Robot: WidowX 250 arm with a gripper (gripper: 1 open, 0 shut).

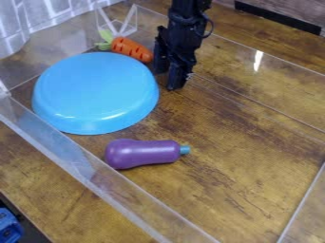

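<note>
The black gripper (173, 59) reaches down from the top of the camera view to the wooden surface, right beside an orange toy carrot (128, 47) with a green top. Whether its fingers are open or shut is unclear against the dark arm. A blue round plate or lid (95, 95) lies upside down or flat on the left. A purple toy eggplant (143, 152) lies in the lower middle.
Clear plastic walls edge the work area at left and front. The wooden floor (248, 123) is bare across the right side. A small blue object (7, 228) sits outside the wall at bottom left.
</note>
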